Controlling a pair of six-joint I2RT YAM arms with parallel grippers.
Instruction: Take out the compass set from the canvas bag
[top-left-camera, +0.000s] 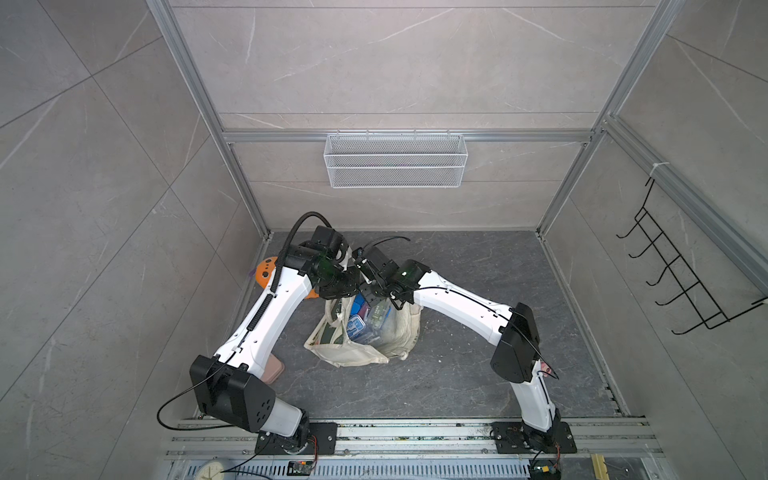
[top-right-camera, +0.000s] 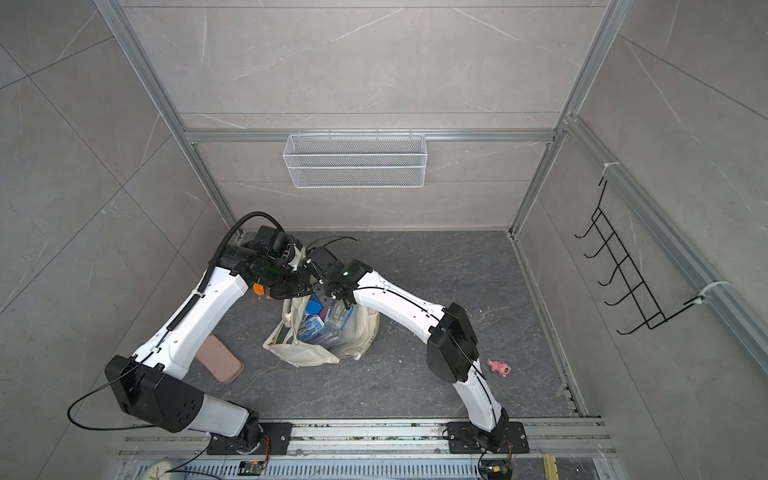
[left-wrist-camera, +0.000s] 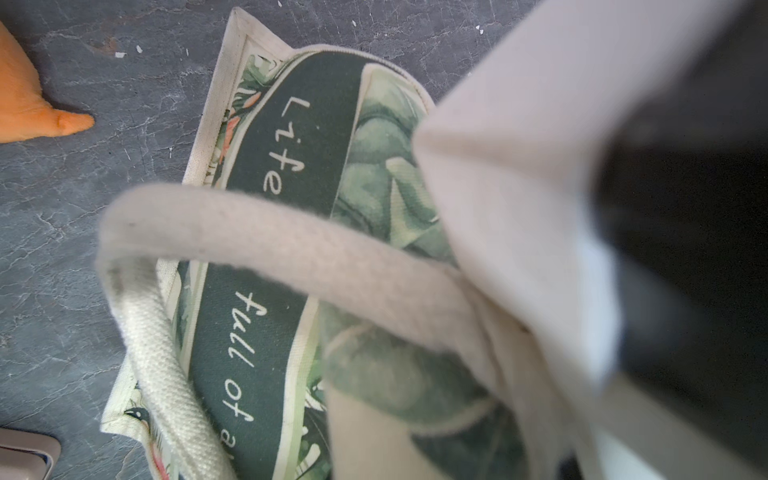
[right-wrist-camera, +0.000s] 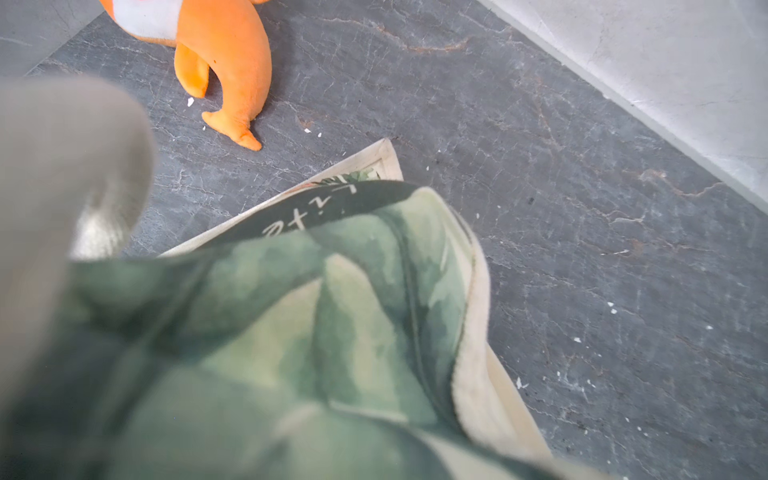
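Note:
The canvas bag (top-left-camera: 328, 352) lies open on the floor, with blue items and clear plastic items (top-left-camera: 364, 324) inside; I cannot make out which is the compass set. My left gripper (top-left-camera: 344, 280) is at the bag's upper part by a handle (left-wrist-camera: 272, 240), its fingers hidden by cloth and the arm. My right gripper (top-left-camera: 366, 284) is close beside it over the bag; green printed cloth (right-wrist-camera: 320, 336) fills much of the right wrist view, and the fingers are hidden.
An orange plush toy (right-wrist-camera: 232, 64) lies left of the bag, a pink case (top-right-camera: 220, 358) nearer the front left, a small pink toy (top-right-camera: 498, 367) at the right. Floor right of and behind the bag is largely clear.

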